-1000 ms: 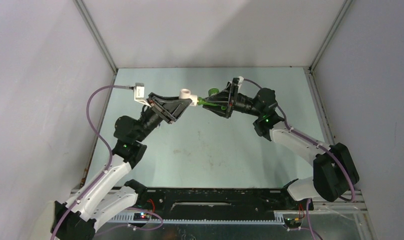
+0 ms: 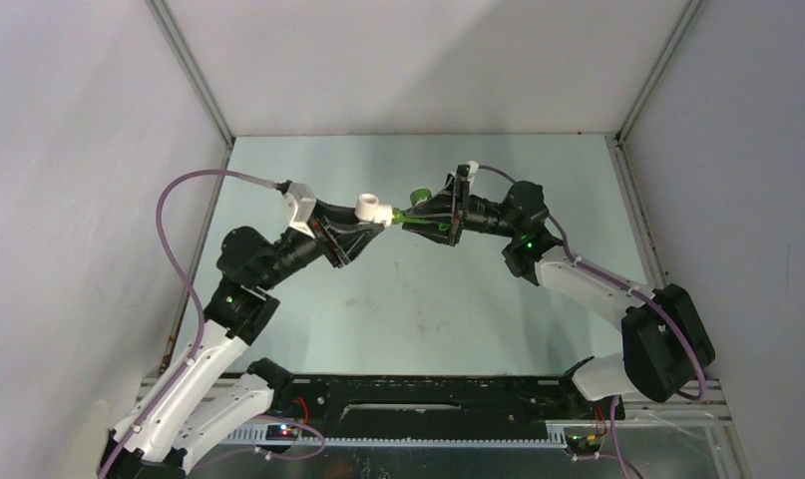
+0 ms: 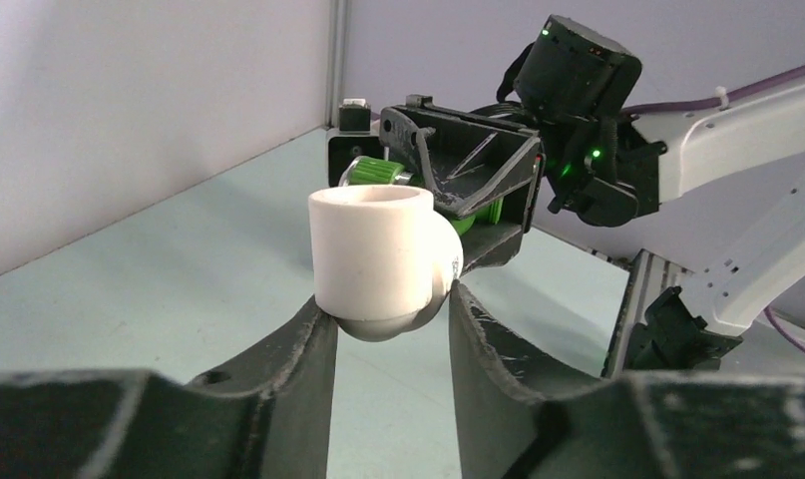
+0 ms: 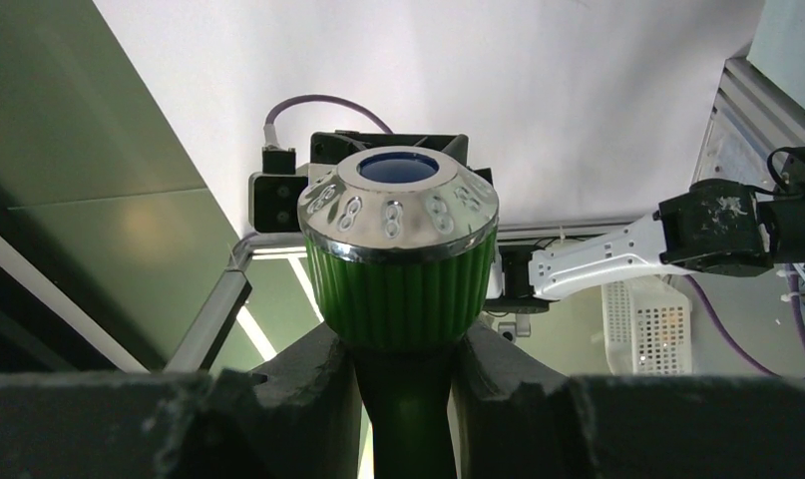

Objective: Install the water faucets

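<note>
A white elbow fitting [image 2: 371,207] sits at the end of the green faucet [image 2: 420,196], above the table. My left gripper has its fingers on either side of the fitting's lower part, partly apart. Whether they press on it cannot be told. The fitting's round mouth [image 3: 370,196] faces up in the left wrist view. From the other side, my right gripper is shut on the faucet's dark green body, below the ribbed handle with a chrome cap [image 4: 398,205]. The joint between fitting and faucet is mostly hidden in the wrist views.
The pale table [image 2: 408,309] below is bare apart from faint brownish marks. White walls [image 2: 408,70] enclose the back and sides. Purple hoses [image 2: 164,230] run along both arms. A white basket [image 4: 645,324] shows in the right wrist view.
The white fitting has moved a little with it. The right arm has shifted only very slightly.
</note>
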